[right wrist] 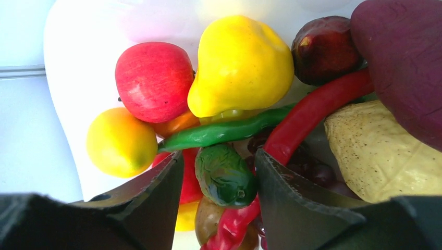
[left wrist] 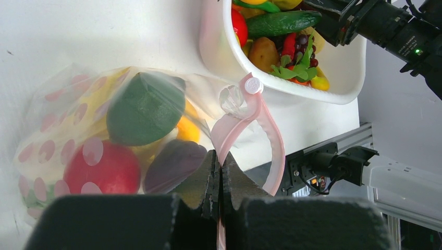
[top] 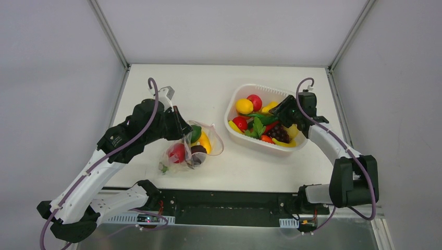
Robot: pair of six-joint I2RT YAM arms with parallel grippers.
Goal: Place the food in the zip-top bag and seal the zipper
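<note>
The clear zip top bag [left wrist: 99, 99] lies on the table with food inside: a red one [top: 177, 152], a green one [left wrist: 148, 109], a dark purple one and something yellow. My left gripper is shut on the bag's pinkish rim [left wrist: 232, 127], whose mouth loops open to the right. In the white basket, my right gripper is part open, its fingers [right wrist: 161, 185] on either side of the end of a dark green cucumber [right wrist: 224, 174]. A gap shows on the cucumber's left; its right side appears close to the other finger.
The white basket [top: 234, 136] holds several foods, among them a green pepper [right wrist: 229, 129], a red chili [right wrist: 323, 107], a yellow pear-shaped fruit [right wrist: 242, 62] and a lemon [top: 244, 106]. Bare table lies between bag and basket and behind the bag.
</note>
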